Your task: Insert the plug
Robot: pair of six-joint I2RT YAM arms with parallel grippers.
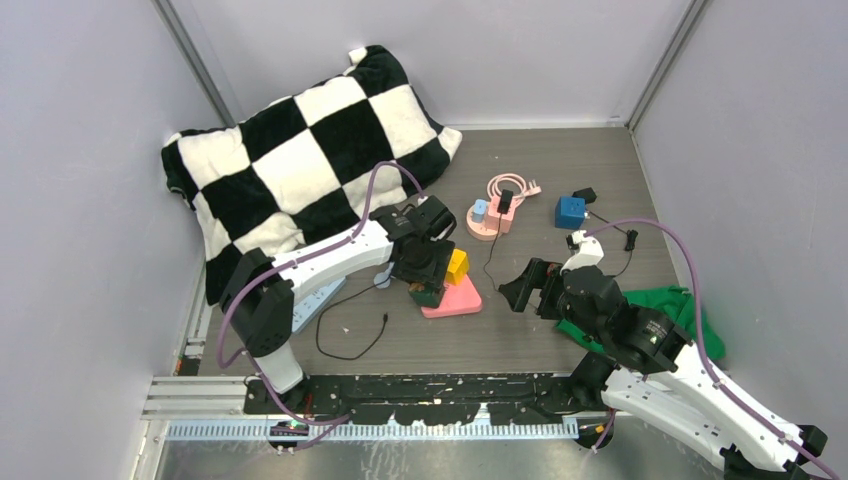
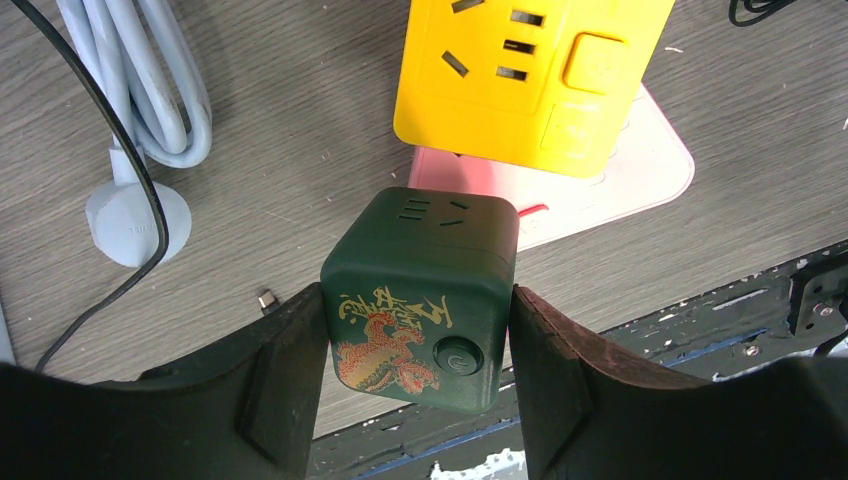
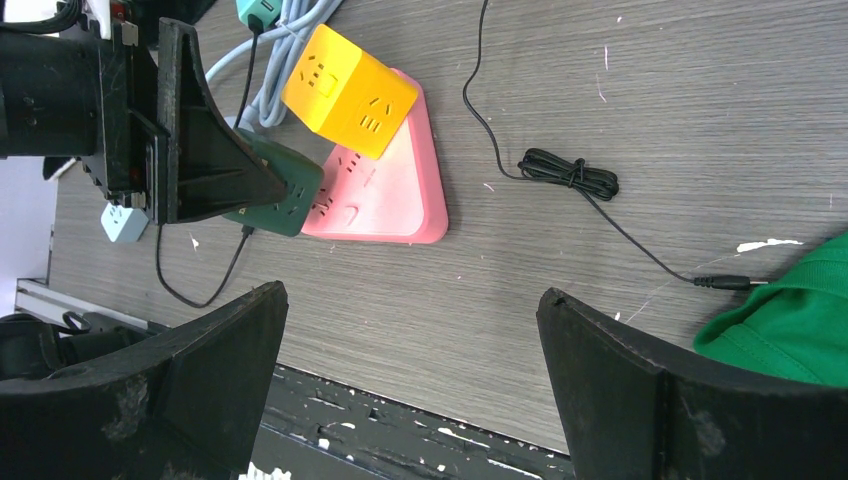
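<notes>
In the left wrist view my left gripper has its fingers on either side of a dark green cube socket (image 2: 410,260) with gold lettering and a button, touching it. The cube sits at the edge of a pink plate (image 2: 630,170), beside a yellow cube socket (image 2: 530,80). In the top view my right gripper (image 1: 525,285) hangs over the table to the right of these, open and empty. A black cable with a barrel plug (image 3: 722,282) lies below it.
A pale blue coiled cable (image 2: 150,100) lies left of the cubes. Pink and blue sockets (image 1: 500,215) and a blue cube (image 1: 569,212) stand at the back. A green cloth (image 3: 790,310) lies at right, a checkered cushion (image 1: 300,160) at back left. Bare table lies front centre.
</notes>
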